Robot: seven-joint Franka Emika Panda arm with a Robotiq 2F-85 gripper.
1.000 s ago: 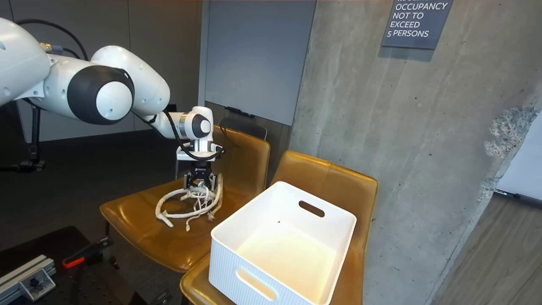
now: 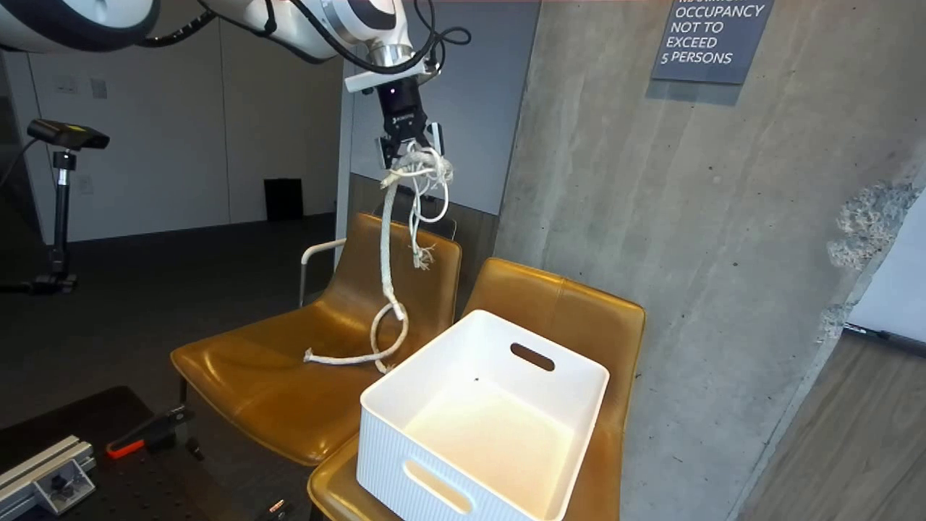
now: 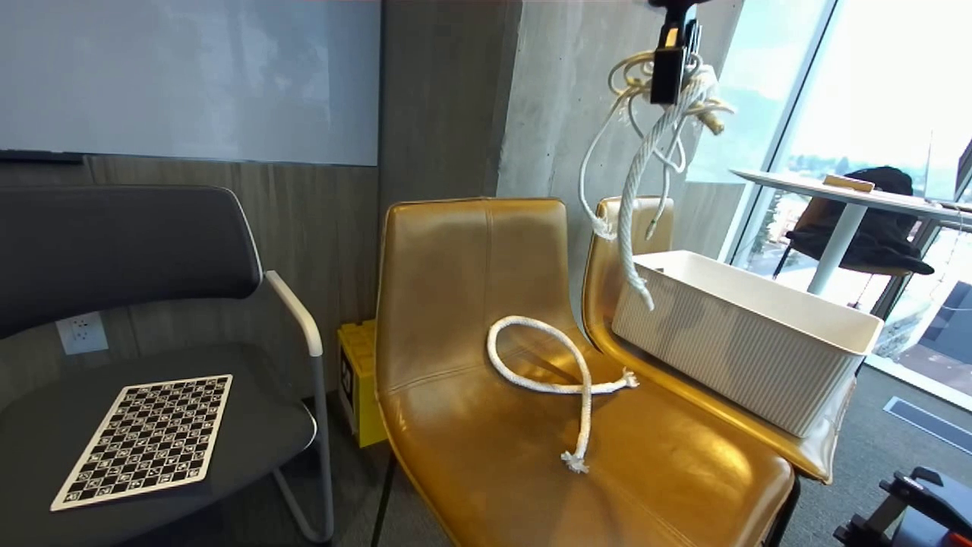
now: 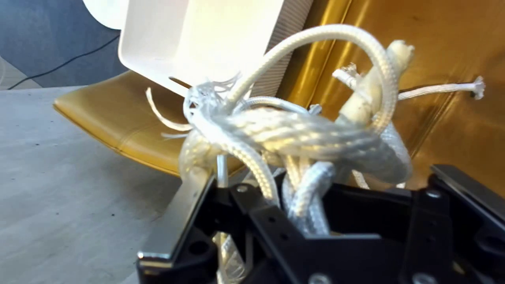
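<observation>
A bundle of white ropes (image 2: pixel 425 174) hangs from my gripper (image 2: pixel 411 155), high above the left tan chair. The gripper is shut on it. Strands loop around the fingers in the wrist view, where a thick twisted rope (image 4: pixel 303 135) crosses the fingers and hides much of the grip. Long ends dangle freely, among them a thick one (image 3: pixel 629 205) in exterior view 2. Another white rope (image 3: pixel 585 401) lies loosely crossed over itself on the left chair's seat, apart from the bundle. The white bin (image 2: pixel 486 434) on the right chair looks empty inside.
The left tan chair (image 3: pixel 474 273) and the right tan chair (image 2: pixel 599 321) stand side by side, with a concrete wall (image 2: pixel 729 260) behind the right one. A dark chair (image 3: pixel 237 383) with a checkered board (image 3: pixel 150 437) is farther left. Air above the bin is clear.
The arm has risen from the left chair's seat, lifting the rope bundle into the air. One rope now lies apart on the seat. The bin has not moved.
</observation>
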